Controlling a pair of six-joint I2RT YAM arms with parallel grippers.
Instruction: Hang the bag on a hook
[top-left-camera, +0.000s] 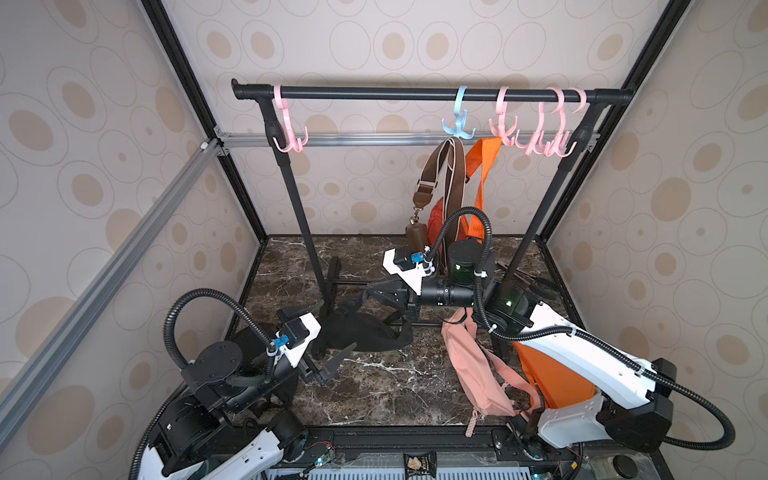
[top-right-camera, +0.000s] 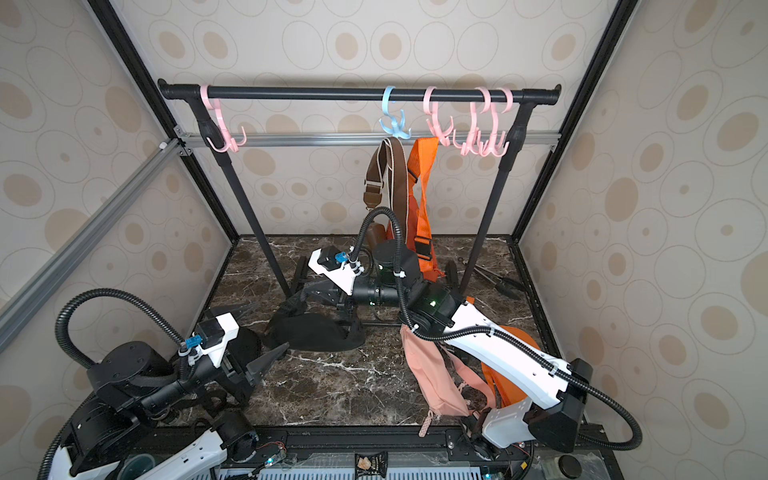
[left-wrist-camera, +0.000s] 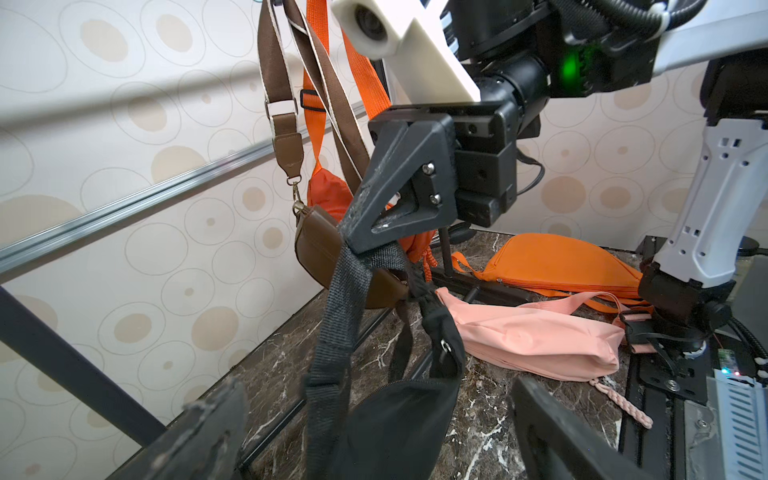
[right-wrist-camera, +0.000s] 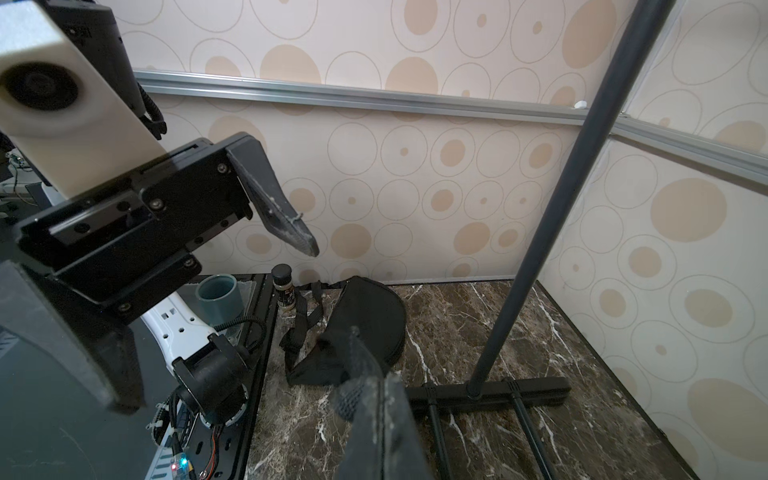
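My right gripper (top-left-camera: 369, 289) is shut on the black webbing strap (left-wrist-camera: 340, 312) of a black bag (left-wrist-camera: 384, 432), which hangs below it near the rack's middle, low over the floor. To its left, my left gripper (top-left-camera: 332, 336) stands open, its fingers apart and empty, facing that bag in the left wrist view. Pink hooks (top-left-camera: 292, 136) and a light blue hook (top-left-camera: 457, 120) hang on the rail (top-left-camera: 360, 92), well above both grippers.
Brown (top-left-camera: 428, 184) and orange (top-left-camera: 484, 160) bag straps hang at the right half of the rack. A pink bag (top-left-camera: 476, 376) and an orange bag (left-wrist-camera: 560, 264) lie at right; another black bag (right-wrist-camera: 368, 320) lies at left.
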